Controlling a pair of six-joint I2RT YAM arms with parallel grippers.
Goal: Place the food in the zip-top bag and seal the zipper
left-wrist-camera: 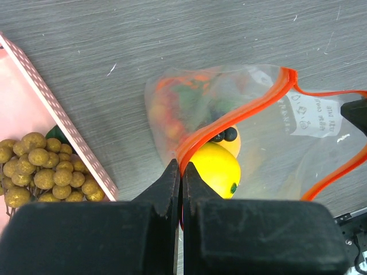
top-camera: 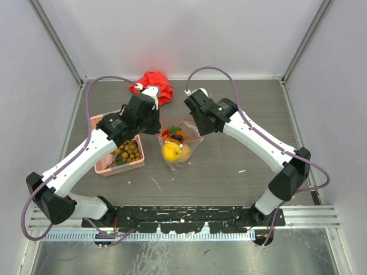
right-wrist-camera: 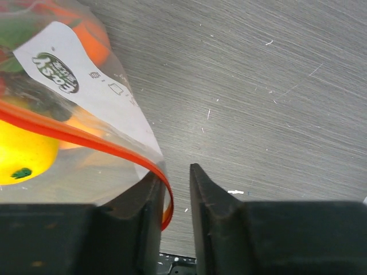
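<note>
A clear zip bag [top-camera: 189, 130] with an orange zipper rim [left-wrist-camera: 243, 112] stands with its mouth spread wide. Inside show a yellow fruit [left-wrist-camera: 215, 170], an orange fruit [top-camera: 184, 152], dark berries [left-wrist-camera: 230, 134] and red and green pieces, blurred through the plastic. My left gripper is shut on the rim's left side. At the opposite side, my right gripper has its fingers apart. The orange rim curves against the inner side of its left finger [right-wrist-camera: 148, 192], with a gap to the right finger [right-wrist-camera: 200, 192].
Left of the bag, a pink basket [top-camera: 141, 154] holds brown round fruits [left-wrist-camera: 49, 166]. A red cloth [top-camera: 157, 86] lies at the back. The table right of the bag is clear.
</note>
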